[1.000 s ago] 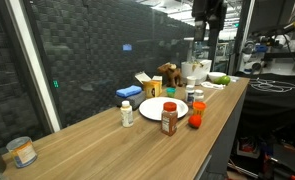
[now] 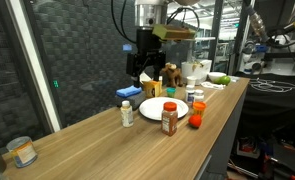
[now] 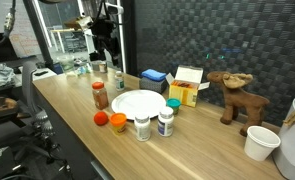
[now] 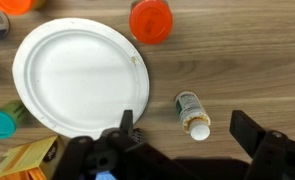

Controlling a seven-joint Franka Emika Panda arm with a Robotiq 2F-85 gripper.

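Observation:
My gripper is open and points down, its dark fingers (image 4: 249,132) wide apart with nothing between them. Below it in the wrist view lies a small white-capped bottle (image 4: 191,112), which stands upright on the wooden counter in exterior view 1. The gripper (image 2: 141,66) hangs well above the counter, clear of everything. To the bottle's side is a round white plate (image 4: 82,78), empty. A red-capped spice jar (image 2: 169,120) stands in front of the plate, near the counter's front edge.
A tomato (image 3: 101,118) and an orange cup (image 3: 118,123) sit near the edge. Two white bottles (image 3: 165,122), a teal-lidded jar (image 3: 173,105), a yellow box (image 3: 186,90) and a toy moose (image 3: 239,95) stand around the plate. The counter's left stretch (image 2: 82,145) is mostly bare.
The arm has swung left and come lower, from the upper right to near above the small white-capped bottle. Objects on the counter have not moved.

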